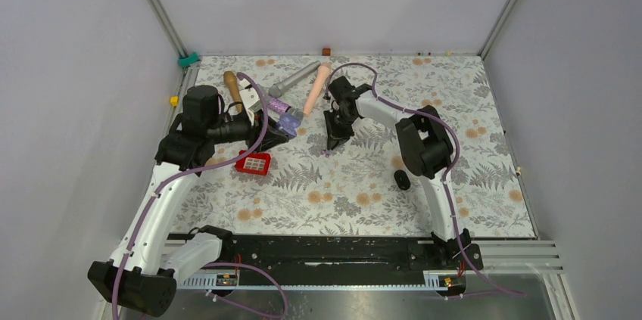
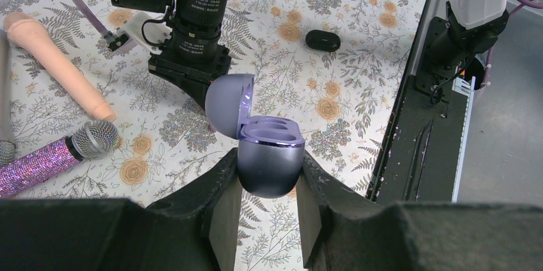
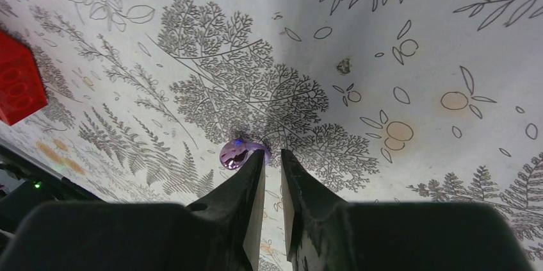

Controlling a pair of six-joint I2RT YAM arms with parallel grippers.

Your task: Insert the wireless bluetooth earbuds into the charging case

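In the left wrist view, the purple charging case (image 2: 271, 165) is held off the table with its lid (image 2: 225, 106) raised. My left gripper is shut on its lower body. Hollows show in the top of the case; I cannot tell their depth. One shiny purple earbud (image 3: 234, 154) lies on the patterned tabletop in the right wrist view. Over it is my right gripper, open by a narrow gap. The left finger (image 3: 255, 178) covers part of the earbud, most of which shows to the left of that finger, with only its edge in the gap. From above, the case (image 1: 288, 123) is left of the right gripper.
Several microphones lie at the back left, including a peach one (image 1: 316, 88) and a glittery purple one (image 1: 278, 105). A red box (image 1: 253, 163) sits below the left gripper. The small black object (image 1: 402, 179) lies right of centre. The front middle of the table is clear.
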